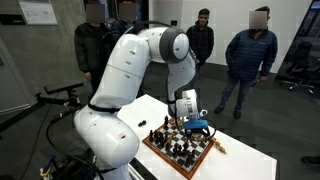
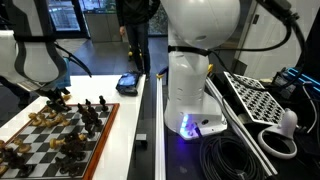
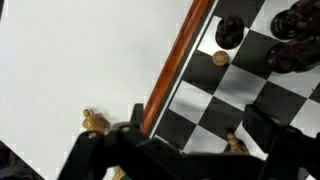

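In the wrist view my gripper stands open over the edge of a chessboard [image 3: 192,100], with its dark fingers [image 3: 268,130] wide apart. Between and beyond them show bare squares, and a light piece [image 3: 237,143] is partly hidden near the right finger. A small tan piece [image 3: 221,58] and a dark piece [image 3: 230,33] are farther up the board. Off the board, another light piece [image 3: 95,120] is on the white table. Exterior view 1 shows the gripper [image 1: 195,128] above the far right part of the board; its fingertips are too small to make out there.
Dark pieces [image 2: 94,118] crowd part of the board in exterior view 2, with brown pieces [image 2: 14,158] at its near left. Clear white table [image 1: 245,160] lies right of the board. A dark box [image 2: 128,82] rests behind it. People stand beyond the table.
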